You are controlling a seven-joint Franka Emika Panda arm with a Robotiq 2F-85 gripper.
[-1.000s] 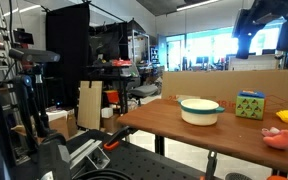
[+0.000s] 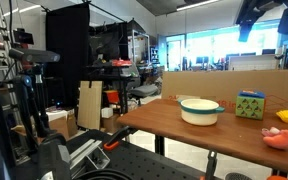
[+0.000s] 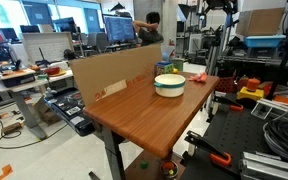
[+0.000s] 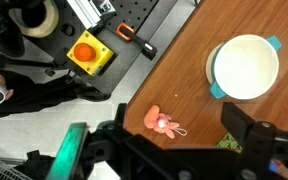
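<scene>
High above the right part of the wooden table, my gripper (image 2: 265,34) hangs open, its fingers wide apart and nothing between them. The wrist view looks down past the spread dark fingers (image 4: 106,148). A white bowl (image 2: 200,117) with a teal rim and handles stands on the table; from above (image 4: 246,67) it appears empty. Near the table's front edge lies a pink toy (image 2: 278,138), seen in the wrist view (image 4: 162,122) a little beyond the gap between the fingers. A green box (image 2: 249,108) with blue on top stands behind it, partly hidden by a finger in the wrist view.
Something yellow (image 2: 287,117) lies at the far right of the wooden table (image 3: 149,121). A cardboard panel (image 3: 109,77) stands along its back edge. The table's near end, beside the bowl, is clear in exterior view 2.
My gripper has risen a little in exterior view 1, staying open. The bowl, the pink toy and the green box have not moved.
</scene>
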